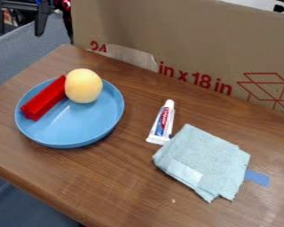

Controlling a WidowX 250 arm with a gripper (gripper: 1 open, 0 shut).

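Observation:
A blue plate (85, 130) on the wooden table holds a red bar-shaped object (42, 100) and a pale yellow ball (82, 86). To the right of the plate lies a white toothpaste tube (161, 122), and a folded light blue cloth (201, 162) is at the lower right. The gripper (18, 21) hangs at the top left edge, partly cut off, above and behind the plate, with its dark fingers apart and nothing visible between them.
A cardboard box (180, 44) stands along the back of the table (121, 191). A strip of blue tape (257, 177) is beside the cloth. The front middle of the table is clear.

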